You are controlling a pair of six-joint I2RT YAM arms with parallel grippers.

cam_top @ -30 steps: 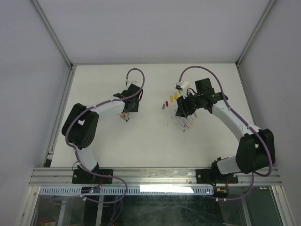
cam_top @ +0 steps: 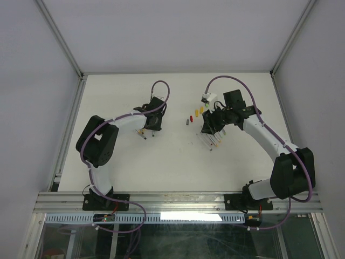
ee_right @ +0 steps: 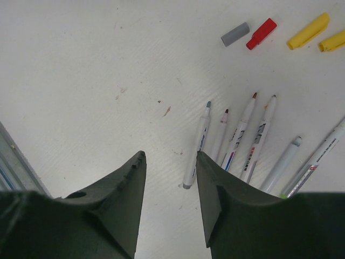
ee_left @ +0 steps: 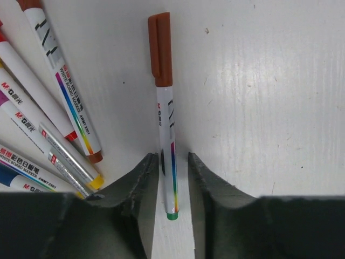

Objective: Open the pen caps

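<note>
A capped pen with a brown cap (ee_left: 163,54) lies upright in the left wrist view, its white barrel between the fingertips of my left gripper, which stands open around it. More capped pens (ee_left: 75,108) lie to its left. My right gripper is open with empty fingers, over uncapped white pens (ee_right: 240,129). Loose caps lie above these in the right wrist view: grey (ee_right: 234,34), red (ee_right: 261,33) and yellow (ee_right: 307,31).
The white table (cam_top: 167,167) has free room at the front and middle. Both arms (cam_top: 108,140) reach in from the front corners. A metal edge (cam_top: 178,199) runs along the front.
My left arm and gripper have shifted slightly to the right in the top view. The right arm has stayed still.
</note>
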